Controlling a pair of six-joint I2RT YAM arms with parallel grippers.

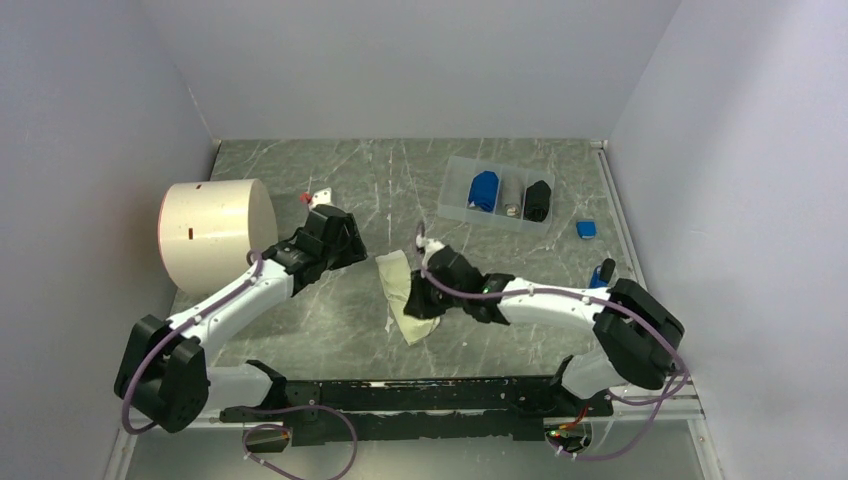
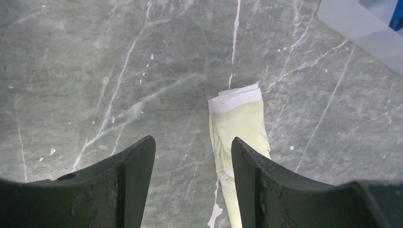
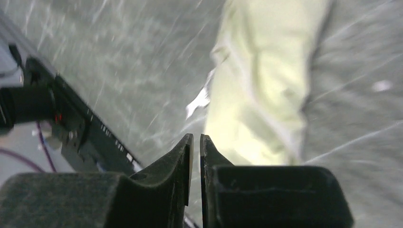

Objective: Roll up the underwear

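Observation:
The pale yellow underwear point(image 1: 393, 279), folded into a long strip, lies flat on the grey marbled table. Its white waistband point(image 2: 237, 99) is at the far end. My left gripper is open above the table, left of the strip's far end, with bare table between its fingers. Over the near end of the strip is my right gripper, its fingertips only a narrow gap apart with nothing held. In the top view it hides part of the cloth. The right wrist view is blurred.
A clear divided box point(image 1: 455, 195) holding rolled blue, grey and black items stands at the back right. Small blue objects lie at the right edge point(image 1: 586, 229). A cream cylinder point(image 1: 215, 235) stands at the left. The back middle of the table is free.

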